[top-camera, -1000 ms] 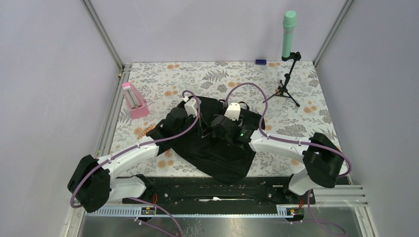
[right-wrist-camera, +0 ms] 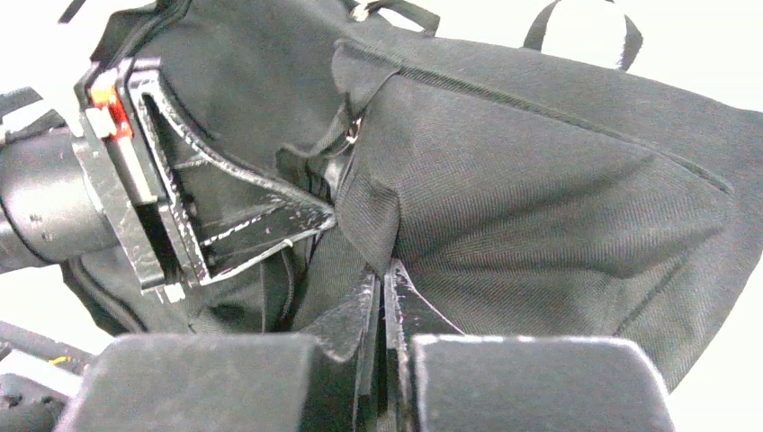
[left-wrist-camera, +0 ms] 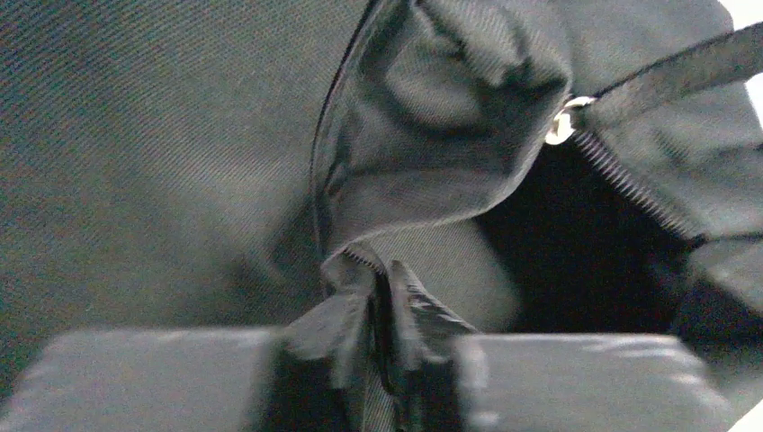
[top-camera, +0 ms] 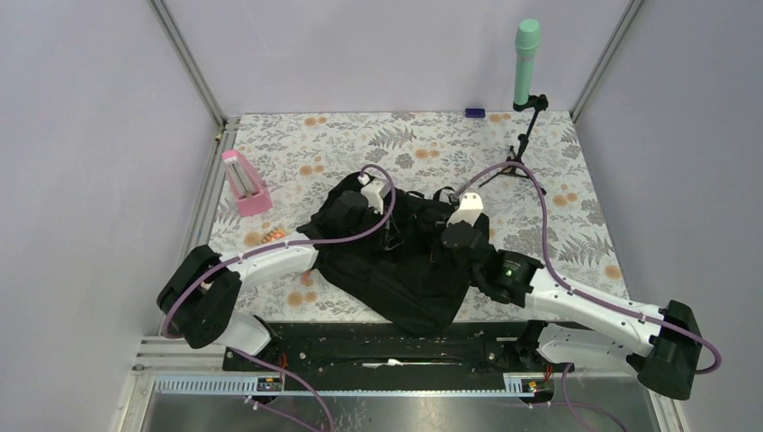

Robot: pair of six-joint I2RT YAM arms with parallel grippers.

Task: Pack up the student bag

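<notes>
The black student bag point(top-camera: 389, 288) lies across the middle of the table. My right gripper is shut on a fold of its cloth, beside the zip pull. The left gripper is slightly parted, with an edge of the bag's cloth lying between its fingertips; this view is blurred. To its right, in the left wrist view, a zipped opening point(left-wrist-camera: 594, 243) gapes dark, with a metal zip slider point(left-wrist-camera: 561, 122) and strap at its top. What lies inside the bag cannot be seen.
A pink holder point(top-camera: 252, 200) with pale sticks stands at the left, and an orange item point(top-camera: 272, 236) lies below it. Back right are a green bottle-like object point(top-camera: 525, 58) on a black tripod point(top-camera: 522, 153) and a small blue block point(top-camera: 474, 113). The table's back point(top-camera: 360, 135) is otherwise clear.
My right gripper has moved right, away from the left one. The left has shifted right and loosened slightly. The opening now gapes.
</notes>
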